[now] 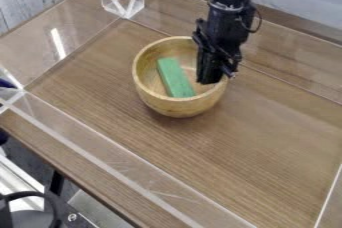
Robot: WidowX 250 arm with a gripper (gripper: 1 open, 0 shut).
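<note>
A round wooden bowl (150, 84) sits on the wooden table, with a green rectangular block (174, 78) lying inside it. The black arm comes down from the top to my gripper (211, 70), which is over the right rim of the bowl, beside the green block. The gripper looks shut, with nothing visible between its fingers, though the tips are dark and small.
A clear V-shaped plastic holder (122, 0) stands at the back left. Black hardware (30, 212) is at the bottom left corner. The table (241, 162) is clear at the front and right.
</note>
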